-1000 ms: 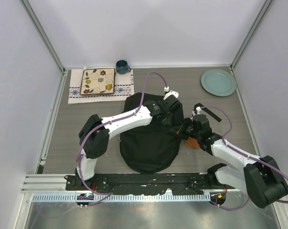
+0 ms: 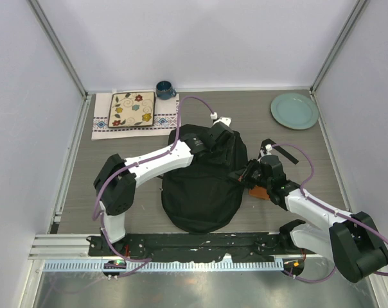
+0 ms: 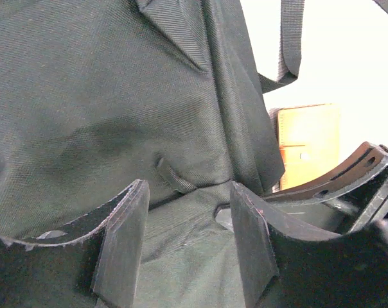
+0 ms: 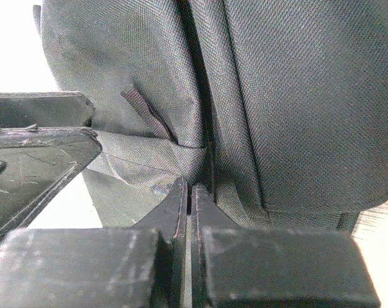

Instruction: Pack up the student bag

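Note:
A black fabric bag (image 2: 197, 199) lies in the middle of the table. My left gripper is open above its cloth, nothing between its fingers; in the top view the left arm reaches over the bag's upper part. My right gripper is shut on the bag's fabric at its right side, near a seam. An orange-brown item (image 3: 306, 128), like a small case or notebook, lies just right of the bag, partly hidden by the right arm in the top view.
A teal plate (image 2: 293, 109) sits back right, with a black strip (image 2: 287, 154) below it. A floral board (image 2: 131, 109) on a patterned cloth and a dark mug (image 2: 165, 89) are back left. Table space is clear at left.
My left arm has moved leftward from its place about a second ago, ending a little left of the right gripper. The right arm has barely moved.

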